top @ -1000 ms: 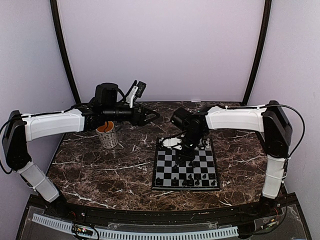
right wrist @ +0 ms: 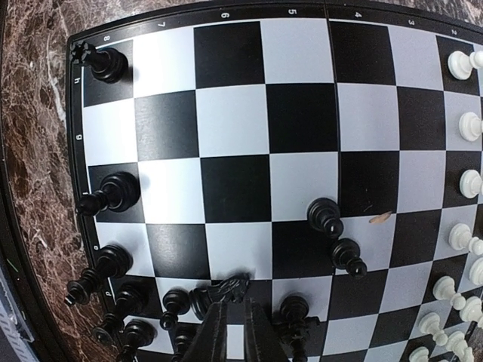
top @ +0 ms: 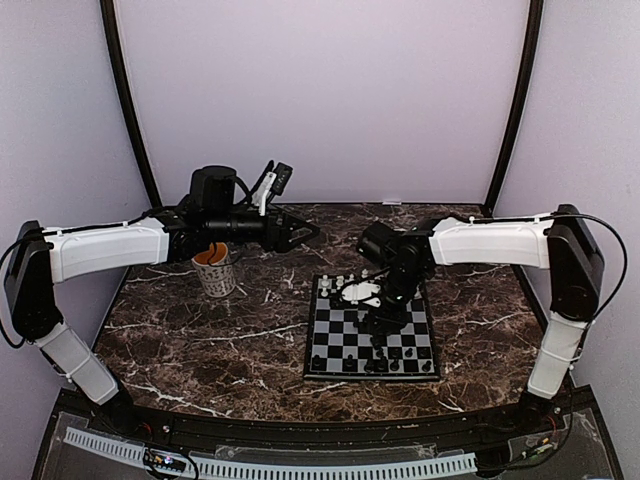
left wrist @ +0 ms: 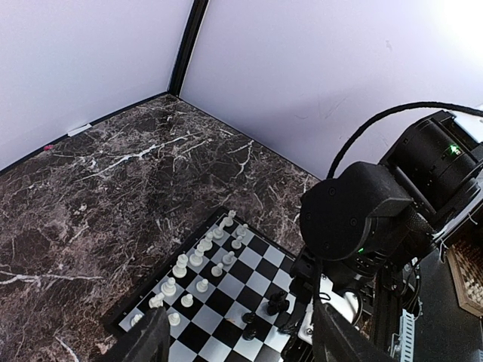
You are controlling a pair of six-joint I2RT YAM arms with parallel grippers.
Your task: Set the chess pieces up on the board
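Note:
The chessboard (top: 335,377) lies on the marble table, white pieces (left wrist: 195,259) lined along its far side. Black pieces stand at the opposite edge, among them a rook (right wrist: 108,64) in a corner and a bishop (right wrist: 113,193). A black knight (right wrist: 226,289) lies on its side just beyond the fingertips of my right gripper, which is low over the board with its fingers a little apart and a bare white square showing between them. Two black pawns (right wrist: 325,217) stand mid-board. Away from the board, at the back left, my left gripper (top: 302,234) hangs open and empty.
More black pieces stand close to the right fingers, including one (right wrist: 294,308) just beside them. A small pinkish scrap (right wrist: 380,218) lies on a square. A white basket (top: 216,278) with something orange inside sits on the left. The table's left front is clear.
Over the last second my right arm has shifted to the right and slightly toward the front edge, over the board. My left arm has not moved.

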